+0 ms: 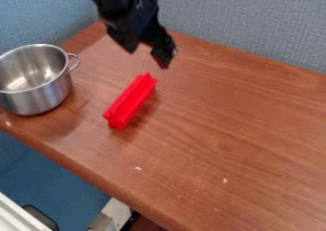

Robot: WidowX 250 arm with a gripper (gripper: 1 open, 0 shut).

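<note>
My black gripper (143, 46) hangs in the upper middle of the view, open, raised above and behind a red bar-shaped object (132, 101) that lies on the wooden table with nothing gripping it. Part of the gripper and arm is cut off at the top edge.
A steel pot (34, 80) with a side handle stands at the table's left edge, left of the red object. The table (235, 139) is clear across the right side. A grey-blue padded wall borders the back.
</note>
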